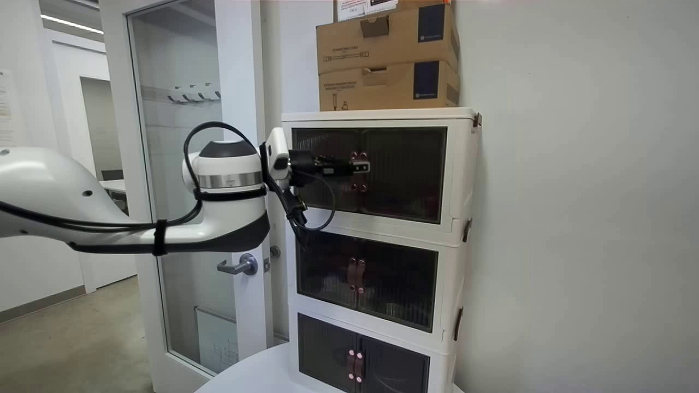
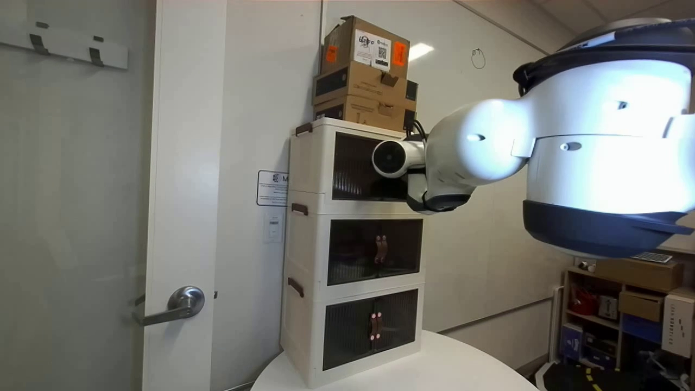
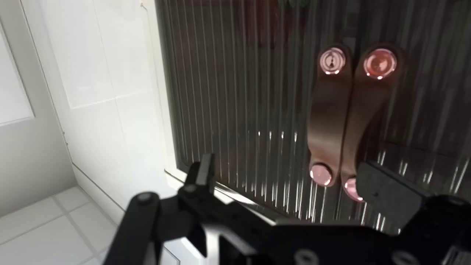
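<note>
A white cabinet point(image 1: 462, 177) of three stacked units has dark ribbed double doors, all closed. My gripper point(image 1: 361, 168) is at the top unit's doors in exterior view 1, overlapping their paired handles there. In the wrist view the gripper is open, its two fingers wide apart and nothing gripped between them. The left brown handle point(image 3: 329, 119) lies between the fingers in that picture. Beside it, the right handle point(image 3: 362, 110) has its lower pink stud partly covered by the right finger point(image 3: 390, 194); whether they touch I cannot tell. In exterior view 2 the arm hides the gripper.
Cardboard boxes point(image 1: 386, 59) are piled on top of the cabinet. The cabinet stands on a round white table point(image 2: 449, 365). A glass door point(image 1: 177, 164) with a lever handle point(image 1: 239, 265) is on the left, near the arm. Right of the cabinet is bare wall point(image 1: 576, 196).
</note>
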